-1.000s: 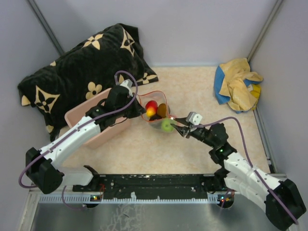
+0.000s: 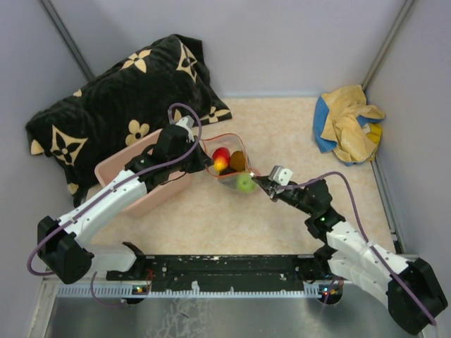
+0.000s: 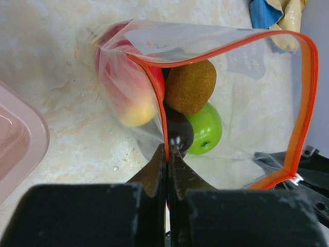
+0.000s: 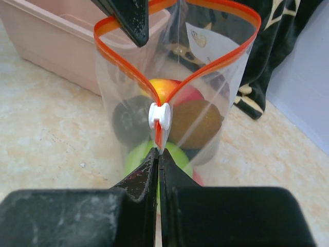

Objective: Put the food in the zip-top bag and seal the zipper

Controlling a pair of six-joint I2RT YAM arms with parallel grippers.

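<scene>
The clear zip bag (image 2: 243, 151) with orange zipper stands mid-table, holding a red-yellow fruit (image 3: 133, 103), a brown kiwi (image 3: 190, 85), a dark fruit (image 3: 179, 126) and a green apple (image 3: 205, 128). My left gripper (image 2: 206, 160) is shut at the bag's left rim, on the orange zipper edge (image 3: 163, 123). My right gripper (image 2: 256, 176) is shut at the other end, its fingertips right below the white slider (image 4: 159, 116) on the zipper; whether anything thin is between them is unclear.
A pink bin (image 2: 120, 169) sits left of the bag beside a dark patterned cushion (image 2: 106, 91). A yellow-blue cloth (image 2: 345, 123) lies at the right. The front of the table is clear.
My right gripper has shifted slightly at the bag's right end and its fingers appear to have closed. The left arm and bag are essentially still.
</scene>
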